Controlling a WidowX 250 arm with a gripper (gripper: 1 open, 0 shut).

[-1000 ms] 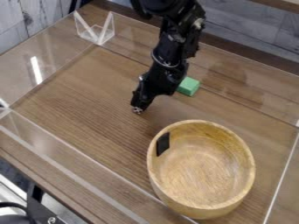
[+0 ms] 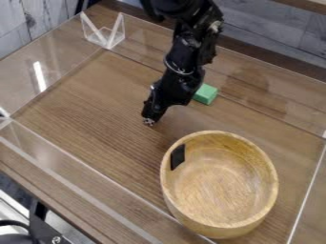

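The black arm reaches down from the top centre to the wooden surface, where my gripper [image 2: 152, 113] is low over the table at the middle. Its fingertips are small and dark against the wood, with a small light spot at their lower end; whether anything is between them is too small to tell. A green block [image 2: 205, 93] lies just right of the arm, behind the gripper and apart from its tips.
A large beige tub [image 2: 218, 221] with a black patch fills the lower right. A clear V-shaped plastic object [image 2: 103, 29] is at the back left. The left half of the table is otherwise clear.
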